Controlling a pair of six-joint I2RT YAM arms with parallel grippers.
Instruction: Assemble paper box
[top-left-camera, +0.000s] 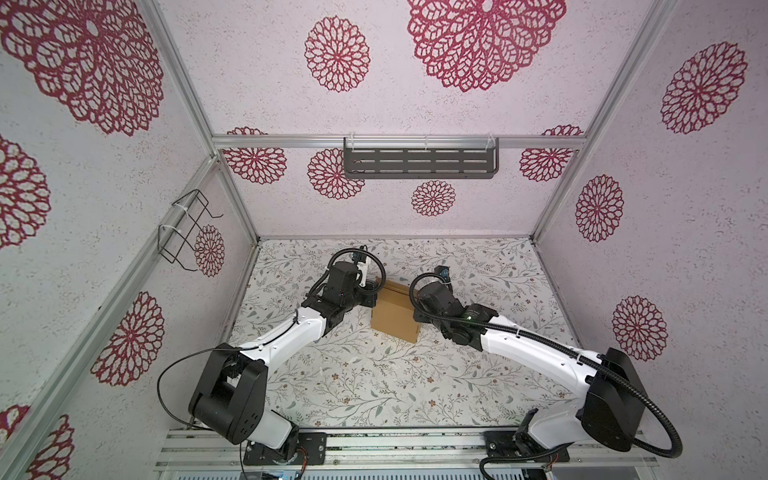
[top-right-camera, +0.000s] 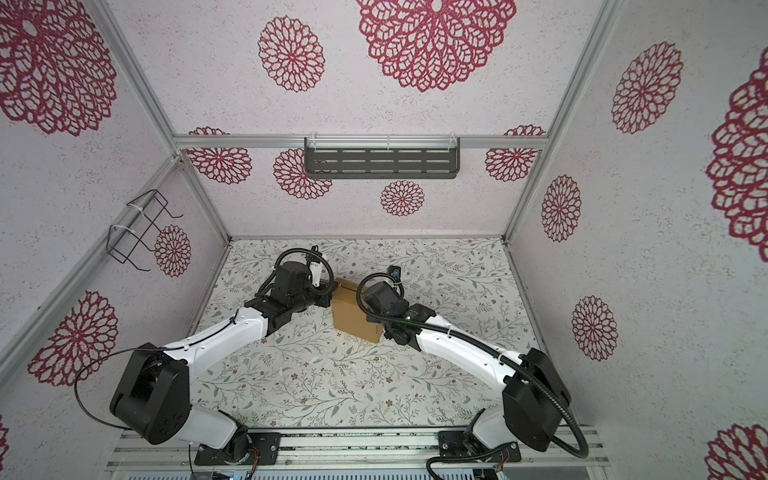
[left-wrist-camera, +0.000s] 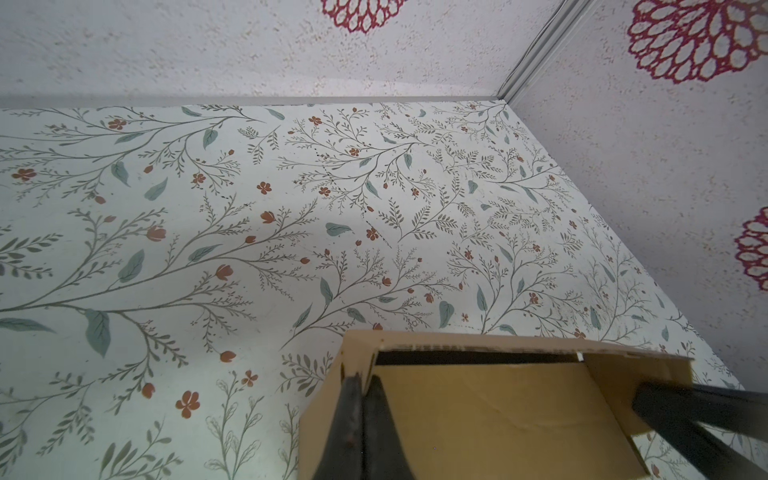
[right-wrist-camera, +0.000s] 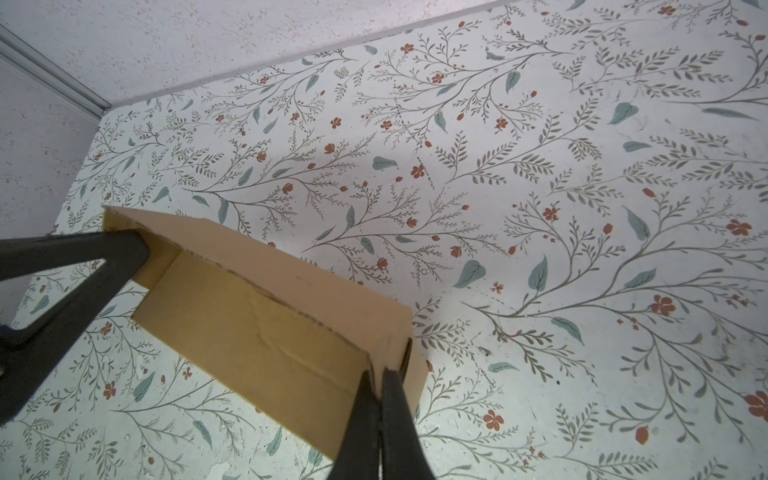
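Observation:
Between my two arms, near the middle of the table, stands the brown cardboard box (top-left-camera: 395, 315). In the left wrist view its top panel (left-wrist-camera: 488, 343) sits over the front face, with a dark slit between them. A side flap (left-wrist-camera: 640, 382) sticks out at the far end. My left gripper is shut, its tips against the box's left corner. At the opposite corner my right gripper is shut too, its tips at the bend of the top panel (right-wrist-camera: 280, 276). Whether either pair of fingertips pinches thin cardboard cannot be made out.
Around the box the patterned table (top-left-camera: 344, 384) is bare. A grey slotted shelf (top-left-camera: 421, 164) hangs on the back wall, and a black wire rack (top-left-camera: 184, 228) is fixed to the left frame, both away from the arms.

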